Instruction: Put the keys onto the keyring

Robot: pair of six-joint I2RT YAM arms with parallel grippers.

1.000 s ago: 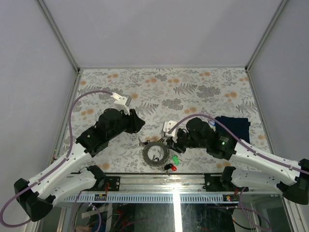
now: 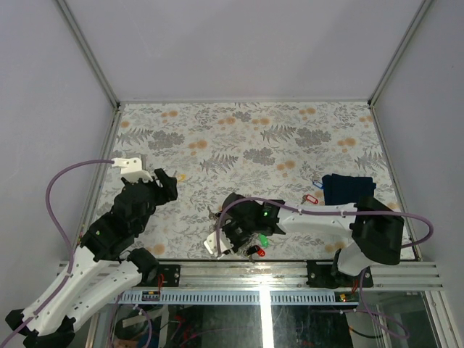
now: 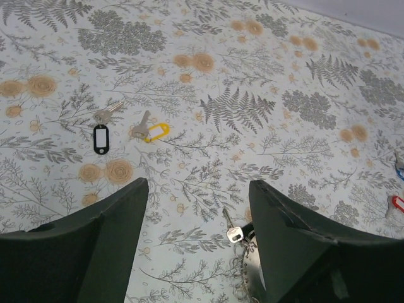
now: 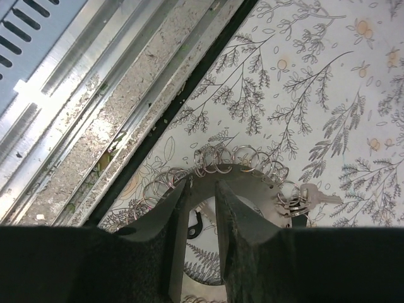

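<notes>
The round metal keyring (image 4: pixel 246 180), with small wire rings along its edge, lies under my right gripper, whose narrowly parted fingers are open and hold nothing visible. A key (image 4: pixel 320 194) sits at the keyring's edge among small rings. A black tag (image 4: pixel 194 225) shows inside the ring. In the left wrist view, one key (image 3: pixel 104 115) lies by a black tag (image 3: pixel 101 139), and another key (image 3: pixel 140 128) by a yellow tag (image 3: pixel 158 131). My left gripper is open and empty above the table, left of the keyring.
A folded dark cloth (image 2: pixel 348 189) lies at the right, with a red tag (image 2: pixel 310 199) and a blue tag (image 2: pixel 317 184) beside it. Green (image 2: pixel 263 240) and red (image 2: pixel 260 252) tags lie near the keyring. A metal rail (image 2: pixel 225 270) borders the front. The table's back is clear.
My right arm has swung left and toward the front, and it now covers the keyring in the top view. My left arm has drawn back to the left.
</notes>
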